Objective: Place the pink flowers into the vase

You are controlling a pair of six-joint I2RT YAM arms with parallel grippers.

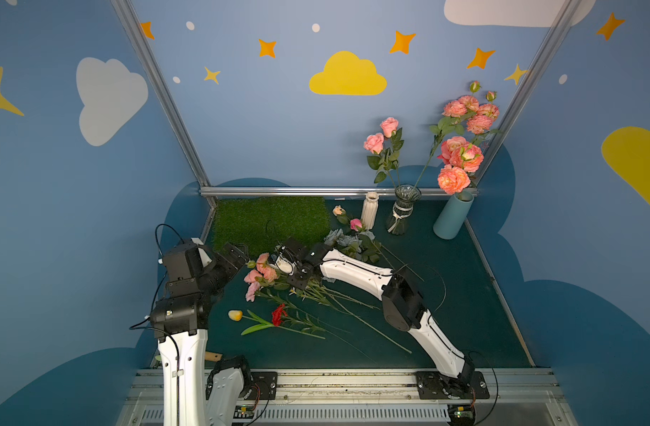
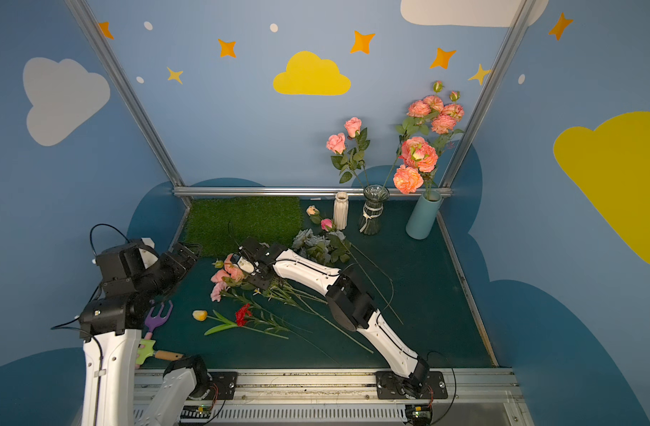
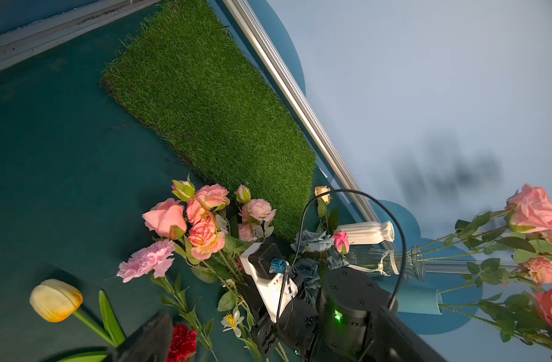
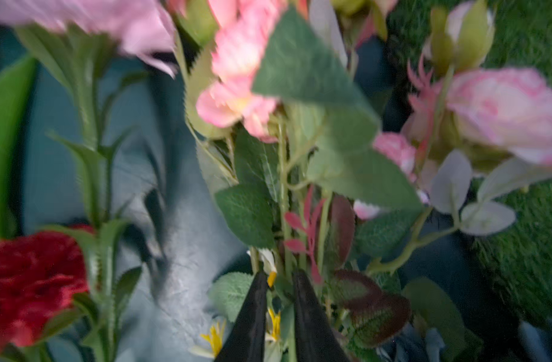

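Note:
A cluster of pink flowers (image 1: 262,268) lies on the dark green table at left of middle, stems running toward the front right. Over those stems, my right gripper points down with its fingers nearly together. Stems and leaves show around and behind the fingertips; whether a thin stem is pinched cannot be told. My left gripper (image 1: 241,254) stands open and empty, above and left of the blooms. At the back right are a white vase (image 1: 369,211) with nothing in it, a glass vase (image 1: 403,211) with pink roses, and a teal vase (image 1: 453,217) with coral-pink blooms.
Artificial grass (image 1: 275,218) covers the back left. Around the cluster lie a yellow tulip (image 3: 55,300), a red carnation (image 1: 279,314), a light pink carnation (image 3: 146,260) and blue-grey flowers (image 2: 314,245). A purple fork (image 2: 157,317) rests front left. The table's right side is mostly clear.

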